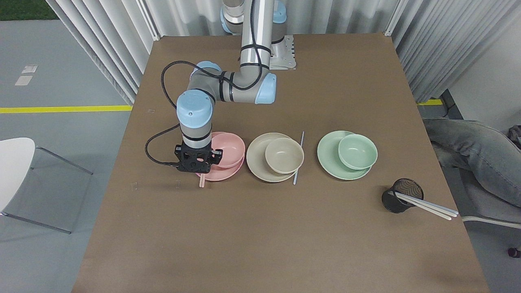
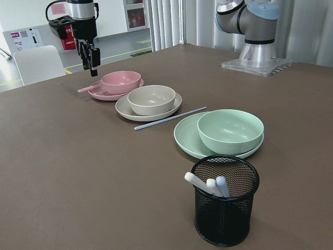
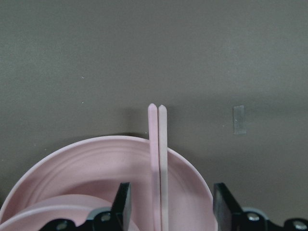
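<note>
My gripper hangs just above the pink plate (image 3: 96,159), its two black fingers apart on either side of a pair of pink chopsticks (image 3: 154,144) that lie across the plate's rim beside the pink bowl (image 2: 120,80). Nothing shows held between the fingers. In the front view the gripper (image 1: 195,166) covers much of the chopsticks; their tips (image 1: 202,181) stick out below it.
To the right lie a beige plate with bowl (image 1: 283,155), a light blue chopstick (image 1: 296,176), a green plate with bowl (image 1: 357,151) and a black mesh cup (image 1: 398,202) with white chopsticks. The table's front area is clear.
</note>
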